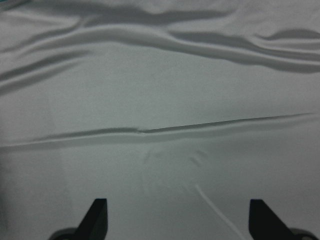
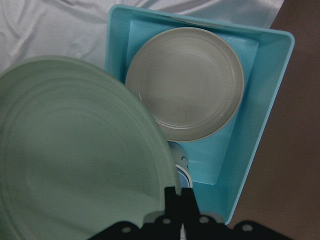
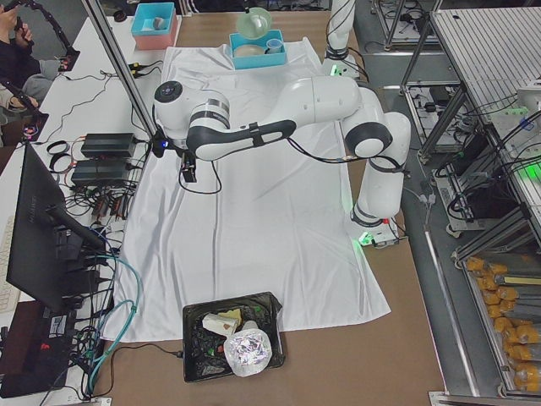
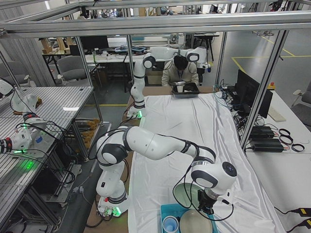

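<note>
A green plate (image 2: 80, 145) hangs tilted over the blue bin (image 2: 270, 90), my right gripper shut on its rim; it also shows in the camera right view (image 4: 187, 191). Inside the bin lie a cream plate (image 2: 185, 82) and a cup (image 2: 181, 172), partly hidden by the green plate. My left gripper is open above bare white cloth (image 1: 160, 90), nothing between its fingers.
A black bin (image 3: 194, 338) with mixed waste and foil stands at the cloth's far end from the blue bin. The cloth between is clear. A monitor (image 3: 46, 245) and cables line the side table.
</note>
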